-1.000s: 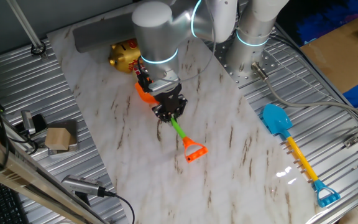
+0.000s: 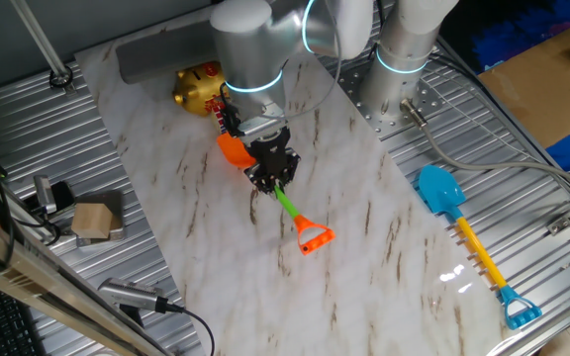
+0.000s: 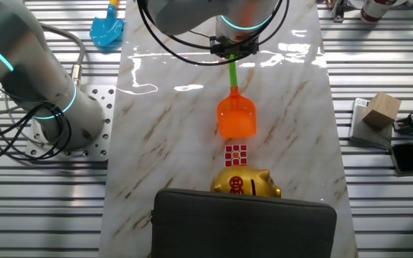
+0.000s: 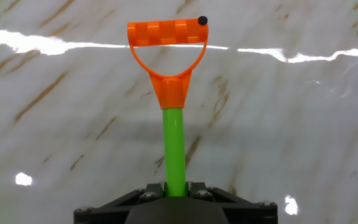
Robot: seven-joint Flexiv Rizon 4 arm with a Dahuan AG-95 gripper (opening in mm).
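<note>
An orange toy shovel with a green shaft lies across the middle of the marble board; in exterior view 1 its handle (image 2: 315, 237) points toward the front. My gripper (image 2: 276, 184) is shut on the green shaft (image 4: 174, 146), which stands between its fingers in the wrist view, the handle reaching out ahead. The orange scoop (image 3: 236, 116) shows fully in exterior view 2, while the arm partly covers it in exterior view 1. Whether the shovel touches the board or hangs just above it, I cannot tell.
Close behind the scoop are a Rubik's cube (image 3: 236, 155), a golden piggy bank (image 3: 245, 181) and a dark grey case (image 3: 244, 223). A blue shovel with a yellow shaft (image 2: 479, 249) lies off the board's right side. The board's front half is clear.
The shovel's handle has shifted slightly to the right in exterior view 1, together with my gripper. The other objects have stayed put.
</note>
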